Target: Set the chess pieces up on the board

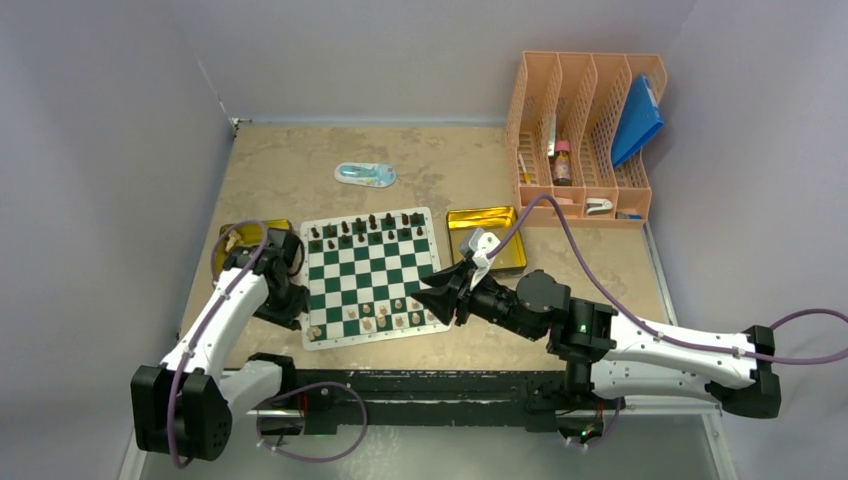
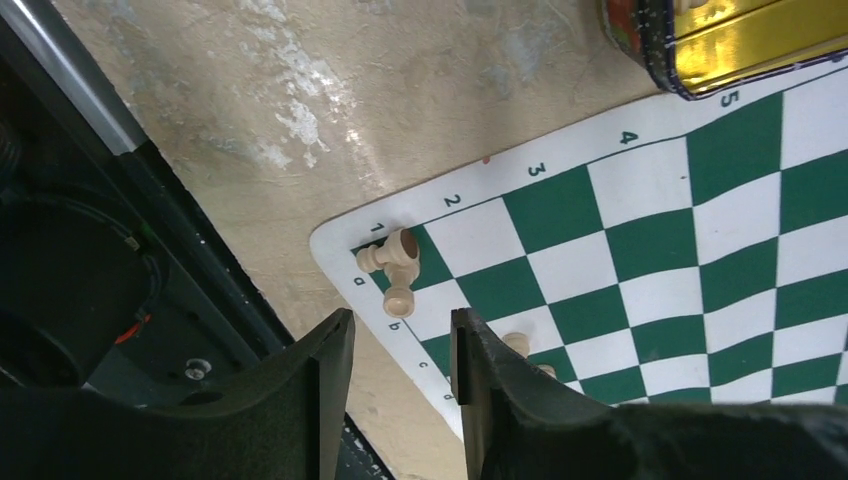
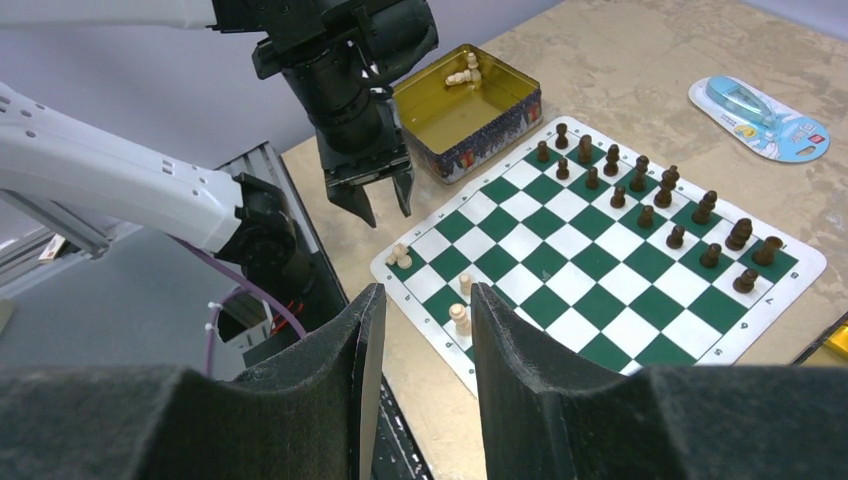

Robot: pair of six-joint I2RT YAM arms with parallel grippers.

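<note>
The green-and-white chessboard (image 1: 368, 270) has dark pieces (image 3: 646, 215) along its far side and several white pieces (image 1: 381, 318) on the near side. A small cluster of white pieces (image 2: 398, 273) sits on the corner at a1, one of them toppled. My left gripper is open and empty, beside the board's left edge near that corner. My right gripper is open and empty, above the right part of the board. The left gold tin (image 3: 445, 115) holds a few white pieces.
Another gold tin (image 1: 487, 215) sits right of the board. A blue blister pack (image 1: 365, 174) lies behind it. A pink organiser (image 1: 585, 130) stands at the back right. The table behind the board is mostly clear.
</note>
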